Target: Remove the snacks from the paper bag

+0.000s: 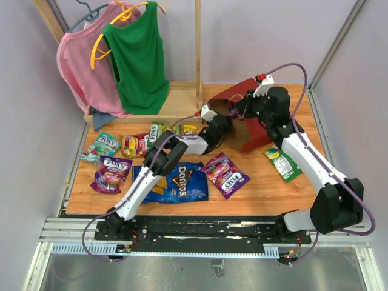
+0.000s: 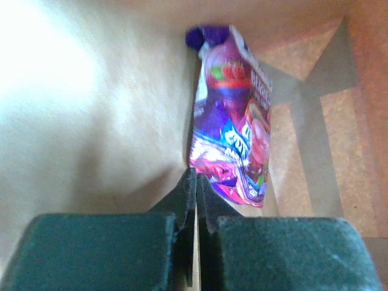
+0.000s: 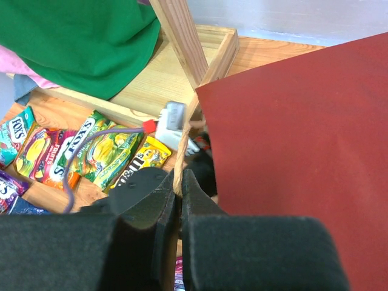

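The red paper bag lies tipped over at the back right, its mouth toward the left arm. Inside it rests a purple snack pouch, farther in than my left gripper. That gripper's fingertips meet with nothing between them, and the pouch is outside them. From above, the left gripper is at the bag's mouth. My right gripper is shut on the bag's twisted rope handle, beside the red side of the bag.
Several snack packets lie to the left, among them a yellow M&M's bag and a blue Doritos bag. A purple packet and a green one lie nearer the front. The wooden rack stands behind.
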